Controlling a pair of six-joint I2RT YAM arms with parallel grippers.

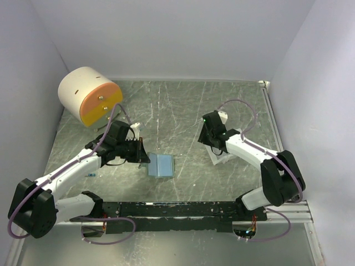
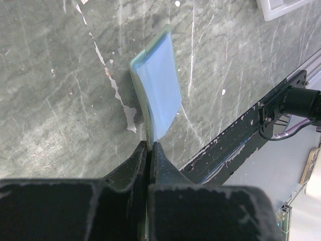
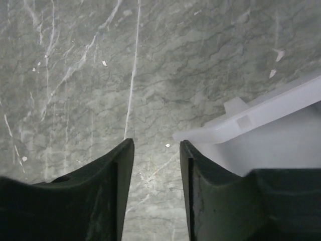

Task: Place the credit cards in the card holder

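The card holder (image 2: 159, 83), blue inside with a grey-green edge, stands opened out on the grey table at centre left in the top view. My left gripper is shut on its near edge. To the right, my right gripper is open over the table, nothing between its fingertips. A white tray (image 3: 271, 113) lies beside it, and the right-hand finger (image 3: 186, 155) overlaps the tray's corner in the right wrist view; whether they touch I cannot tell. The arm covers much of the tray from above, and no credit card can be made out.
A cream drum-shaped cabinet (image 1: 83, 91) with orange and yellow drawers stands at the back left. A small blue item (image 1: 91, 175) lies near the left arm. The table is clear between the holder and the tray.
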